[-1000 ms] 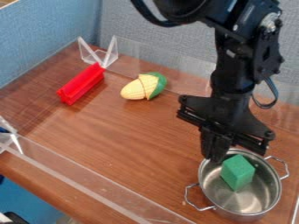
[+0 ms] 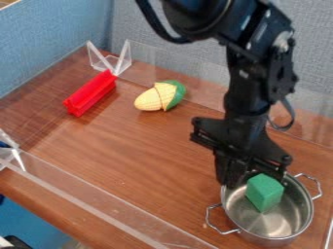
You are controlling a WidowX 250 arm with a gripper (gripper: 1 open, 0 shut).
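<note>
The black gripper [image 2: 229, 181] points down over the left rim of a steel pot [image 2: 283, 224], its fingertips close to the rim. It is shut, with nothing visible between its fingers, though the tips are small and dark. A green block [image 2: 264, 194] sits inside the pot, just right of the fingertips.
A red block [image 2: 90, 93] lies at the back left, beside a clear plastic stand. A yellow and green corn toy [image 2: 159, 96] lies at the back middle. The middle and front left of the wooden table [image 2: 117, 165] are clear.
The arm and gripper have shifted slightly left and down toward the pot's left rim. The block and pot look unmoved.
</note>
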